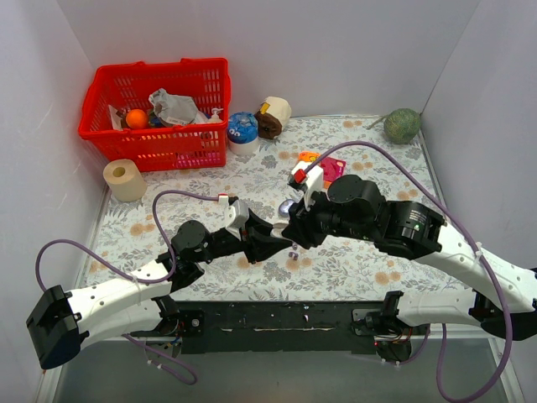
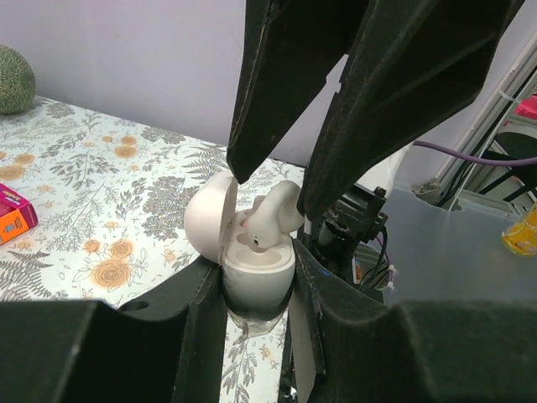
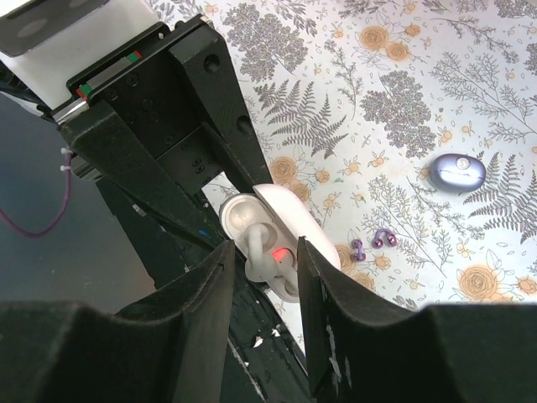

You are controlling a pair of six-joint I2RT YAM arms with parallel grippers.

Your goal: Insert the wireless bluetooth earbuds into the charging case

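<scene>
The white charging case (image 2: 258, 281) has its lid (image 2: 210, 214) up, and my left gripper (image 1: 278, 236) is shut on its body. A white earbud (image 2: 273, 217) stands at the case's opening, partly out and tilted. In the right wrist view the earbud's rounded end (image 3: 261, 268) lies over the case's cavity, near a small red patch (image 3: 282, 253). Whether it is fully seated, I cannot tell. My right gripper is open, one finger (image 3: 220, 281) on either side of the earbud and case opening, with a gap to the earbud visible.
On the flowered tabletop lie a purple-grey oval object (image 3: 457, 173) and small purple pieces (image 3: 385, 238). A red basket (image 1: 155, 151), a paper roll (image 1: 125, 180) and a blue-topped tub (image 1: 242, 130) stand at the back left. Pink packaging (image 1: 333, 169) lies behind the right arm.
</scene>
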